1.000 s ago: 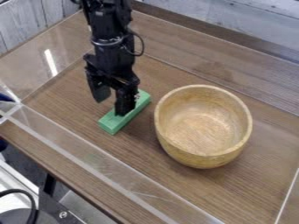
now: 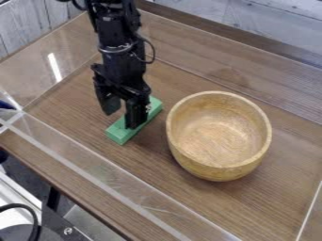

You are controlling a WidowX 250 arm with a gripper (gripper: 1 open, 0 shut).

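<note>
A black robot arm reaches down from the top of the view, its gripper (image 2: 120,111) open just over a green block (image 2: 126,130) that lies on the wooden table (image 2: 88,169). The gripper's dark fingers overlap the block's upper part; whether they touch it I cannot tell. A large round wooden bowl (image 2: 217,136) stands to the right of the block.
The table's back and right are clear, as is the area left of the block. Black cables lie at the lower left, beyond a clear strip along the table's edge.
The gripper has moved slightly down over the block. The block and bowl look unmoved.
</note>
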